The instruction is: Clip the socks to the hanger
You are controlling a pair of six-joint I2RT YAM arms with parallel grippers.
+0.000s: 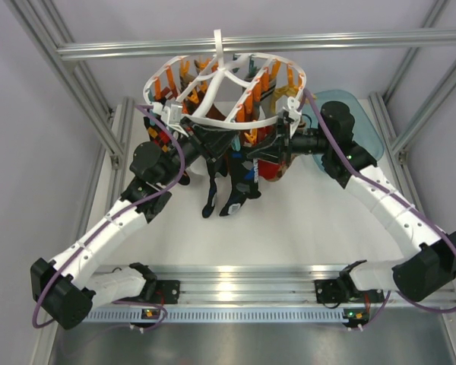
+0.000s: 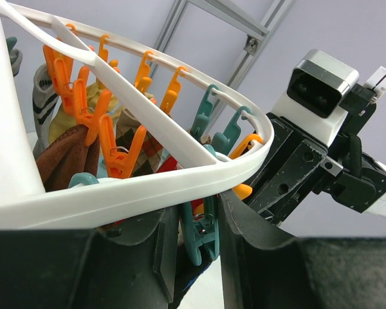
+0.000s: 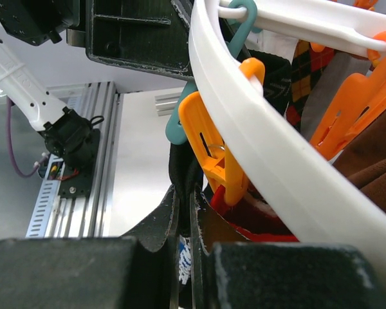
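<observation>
The white hanger (image 1: 225, 122) hangs from the rail, full of orange and teal clips and socks. My left gripper (image 1: 229, 141) is shut on a teal clip (image 2: 209, 238) at the front of the rim. My right gripper (image 1: 251, 153) is shut on a dark sock (image 3: 183, 167), directly below that clip's area. In the top view this black sock with blue patches (image 1: 242, 182) hangs down between both arms. Whether its cuff sits within the clip's jaws is hard to tell.
A teal tray (image 1: 357, 125) lies at the back right behind my right arm. Overhead runs the metal rail (image 1: 349, 38). The white table (image 1: 304, 228) is clear at the front. Other socks crowd the hanger.
</observation>
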